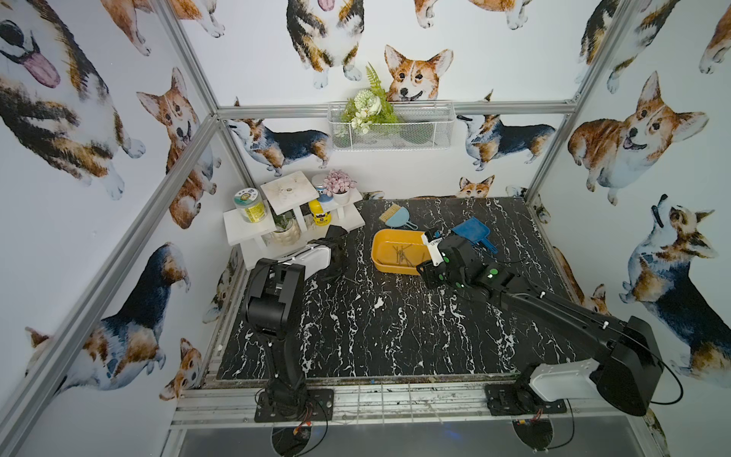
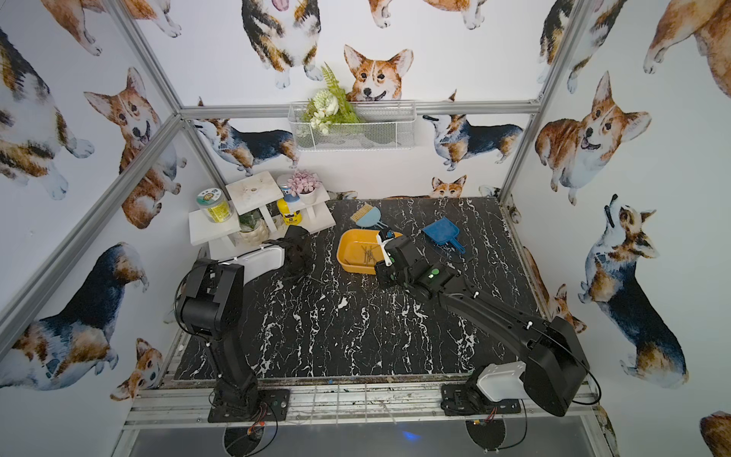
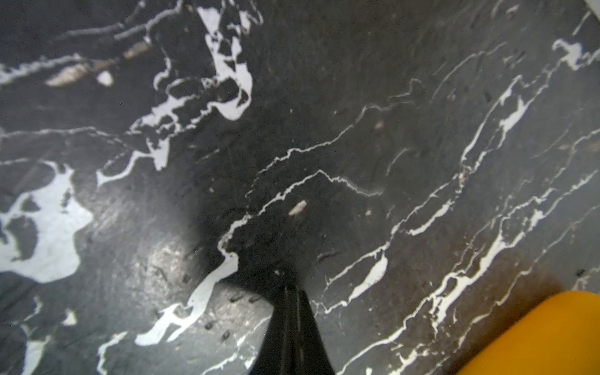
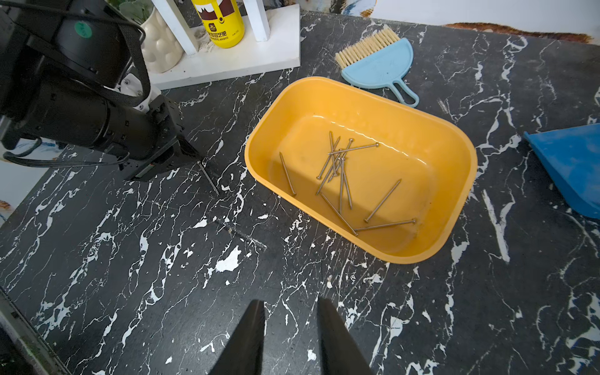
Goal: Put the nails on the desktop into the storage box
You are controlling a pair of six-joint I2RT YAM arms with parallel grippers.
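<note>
Several nails (image 4: 340,181) lie loose on the floor of the yellow-orange storage box (image 4: 459,187), which stands mid-table. In the left wrist view my left gripper has its fingertips together over the dark desktop (image 3: 350,250), left of the box; nothing shows between them. From the right wrist view, a thin grey line (image 4: 209,178) runs out from that gripper's tips toward the desk; I cannot tell whether it is a nail. My right gripper is part open and empty, at the box's right front side in the top left view.
A white shelf (image 4: 284,47) with pots and a yellow bottle (image 4: 225,28) stands behind the left arm. Behind the box lies a light-blue hand brush with tan bristles (image 4: 381,65), and a blue dustpan (image 4: 578,168) is to its right. The desk's front is clear.
</note>
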